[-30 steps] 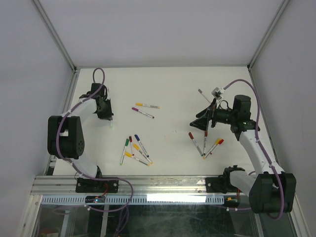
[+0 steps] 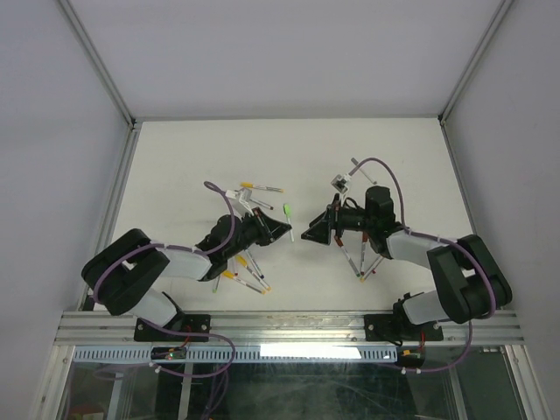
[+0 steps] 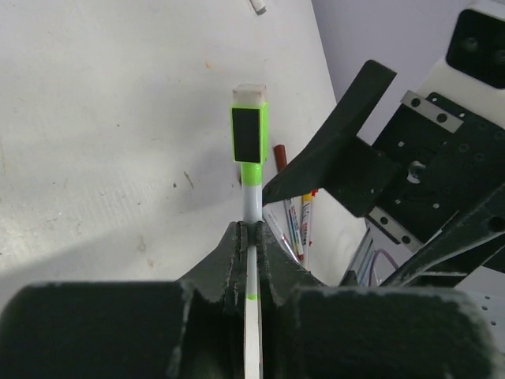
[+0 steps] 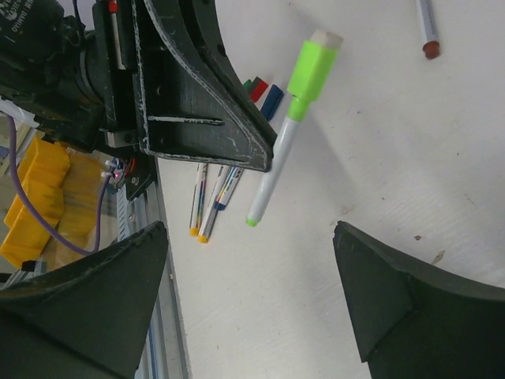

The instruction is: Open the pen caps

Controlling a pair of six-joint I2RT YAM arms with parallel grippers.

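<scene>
A white marker with a bright green cap [image 2: 286, 209] is in my left gripper [image 2: 288, 227], near the middle of the table. In the left wrist view the left fingers [image 3: 217, 267] are shut on its white barrel [image 3: 252, 204], with the green cap [image 3: 249, 130] pointing away. My right gripper [image 2: 320, 231] faces it from the right, a short gap away. Its fingers stand apart in the right wrist view, the fingers [image 4: 87, 308] on either side with nothing between them. There the marker's green cap [image 4: 312, 73] lies beyond the fingertips, still on its barrel.
Loose markers lie on the table: several below the left arm, such as an orange one [image 2: 243, 282], others beneath the right arm, such as a grey-barrelled one [image 2: 349, 259]. An orange marker [image 2: 262, 186] lies at the back. The far part of the table [image 2: 289, 149] is otherwise clear.
My left gripper has carried the green-capped marker from the far left to the table's middle. The right gripper has shifted left towards it.
</scene>
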